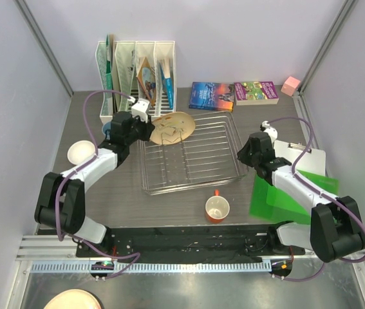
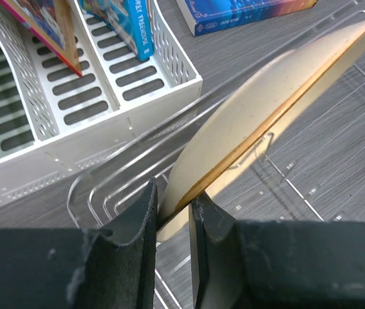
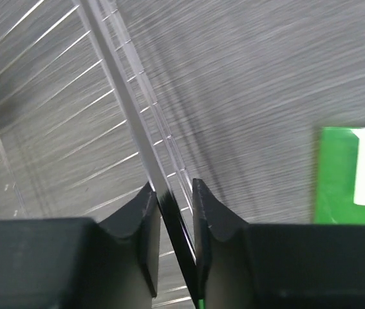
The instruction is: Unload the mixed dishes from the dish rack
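A round cream plate [image 1: 181,120] stands on edge in the wire dish rack [image 1: 201,168], at its back left. My left gripper [image 1: 150,121] is at the plate's left edge. In the left wrist view the plate [image 2: 259,109] runs between the two fingers; whether they press on it is unclear. On the other side, my right gripper [image 1: 240,156] is at the rack's right side. A dark rack rail [image 3: 127,96] passes between its fingers, and how firmly they meet it cannot be told.
White file holders [image 1: 165,51] with books stand behind. Flat books [image 1: 212,96] lie at the back. An orange mug [image 1: 217,209] sits in front of the rack, a flat green folder [image 1: 282,206] at right. A small white dish [image 1: 80,152] lies at left, with my left arm in front of it.
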